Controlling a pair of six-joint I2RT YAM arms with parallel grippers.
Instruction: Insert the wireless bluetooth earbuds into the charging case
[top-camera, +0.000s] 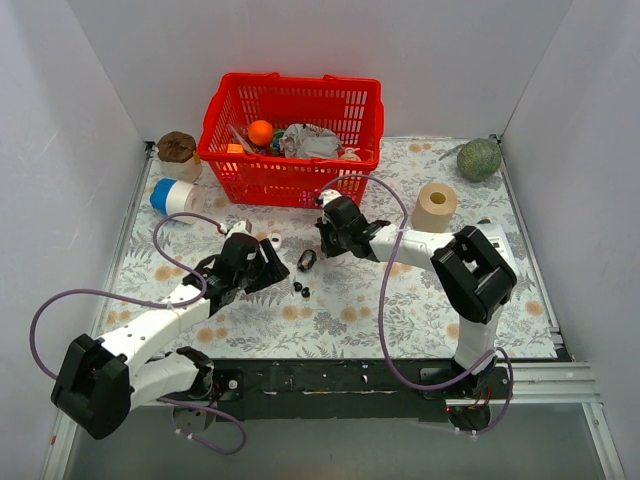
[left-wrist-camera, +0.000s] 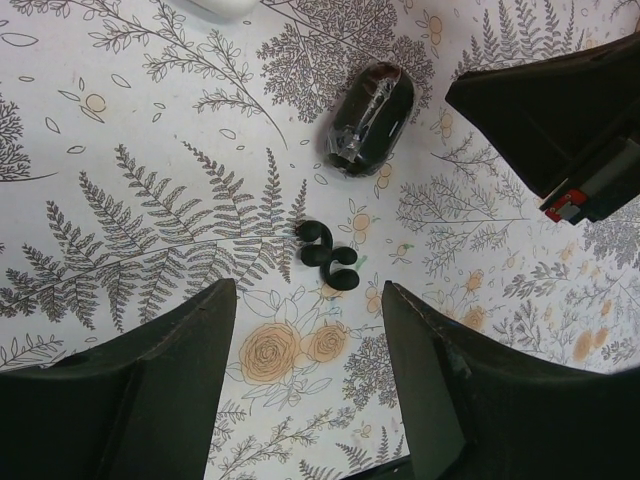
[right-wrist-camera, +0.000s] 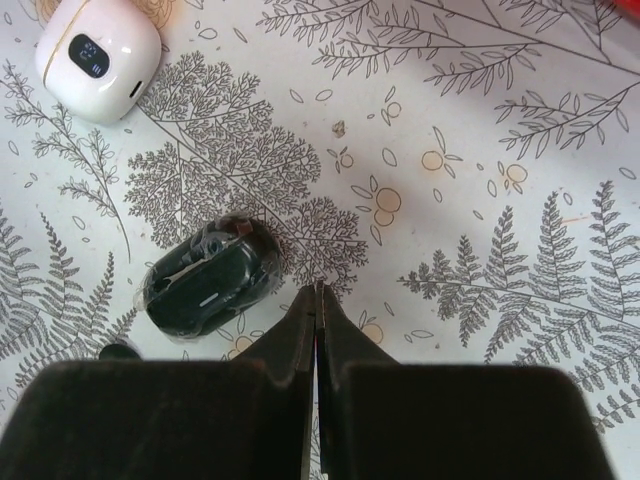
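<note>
Two small black earbuds (left-wrist-camera: 329, 256) lie close together on the patterned cloth. A black, oblong case with a glossy clear edge rests just beyond them; in the right wrist view this case (right-wrist-camera: 215, 275) is left of the fingertips. My left gripper is open above the cloth, and the earbuds appear between its fingertips in the left wrist view, with nothing gripped. My right gripper is shut with nothing showing between its fingers, to the right of the black case. In the top view the earbuds (top-camera: 302, 290) lie nearer the front than the case (top-camera: 307, 260).
A white rounded case with a small display (right-wrist-camera: 100, 55) sits left of and behind the black case. Behind stands a red basket (top-camera: 290, 185). A tape roll (top-camera: 434, 207), a green ball-like object (top-camera: 479, 159) and a blue-and-white container (top-camera: 177, 198) stand around. The front cloth is clear.
</note>
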